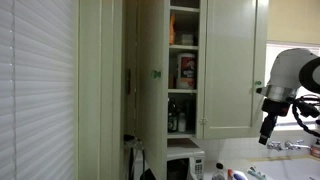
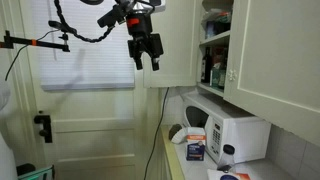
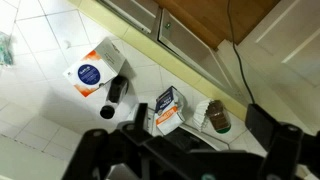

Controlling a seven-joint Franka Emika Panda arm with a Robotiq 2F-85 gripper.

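Observation:
My gripper [image 2: 146, 64] hangs in the air at the upper middle of exterior view 2, fingers pointing down and apart. In the wrist view the open gripper has its two dark fingers spread, with nothing seen held between them. Below it on the tiled counter lie a white box with a blue and orange label [image 3: 93, 70], a dark bottle [image 3: 115, 92], a second printed box [image 3: 168, 110] and a brown-red container [image 3: 217, 117]. At the right edge of exterior view 1, the gripper [image 1: 266, 135] shows beside the cabinet.
An open cabinet [image 1: 184, 95] holds several goods on its shelves; its door [image 1: 154, 90] stands out to the left. Under it is a white microwave [image 2: 238, 128] on the counter. A dark cord [image 2: 155, 130] hangs near the counter's left edge. Open air surrounds the gripper.

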